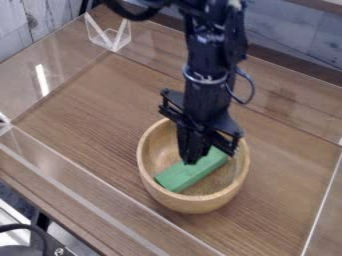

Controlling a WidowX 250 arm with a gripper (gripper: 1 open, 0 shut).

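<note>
A wooden bowl (154, 155) stands at the lower middle of the table, with a green block (181, 175) lying flat inside it. The dark gripper (201, 145) hangs over the bowl, its fingers pointing down around the upper end of the block. Whether the fingertips touch the block, and how far apart they are, is hard to tell.
The wooden tabletop (67, 100) is clear to the left and right of the bowl. A dark cable lies at the lower left edge. The back edge and a wall run along the top, with a small pale object at the upper left.
</note>
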